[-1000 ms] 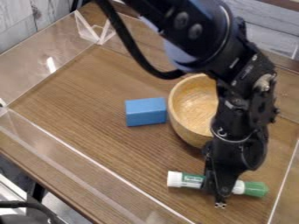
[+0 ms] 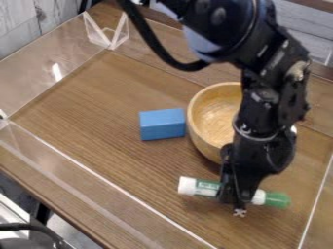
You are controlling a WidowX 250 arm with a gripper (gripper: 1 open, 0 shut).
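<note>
My black gripper (image 2: 240, 195) points down at the lower right, shut on a white tube (image 2: 201, 187) with a green cap (image 2: 277, 198). The tube lies crosswise at the fingertips, low over the wooden table. Just behind it a tan bowl (image 2: 208, 117) is partly hidden by the arm.
A blue block (image 2: 163, 124) sits left of the bowl. The wooden table (image 2: 97, 107) is clear on the left, bounded by transparent edges. A dark cable runs at the bottom left corner.
The gripper and the tube have shifted slightly up the view and to the left. The bowl and block look unmoved.
</note>
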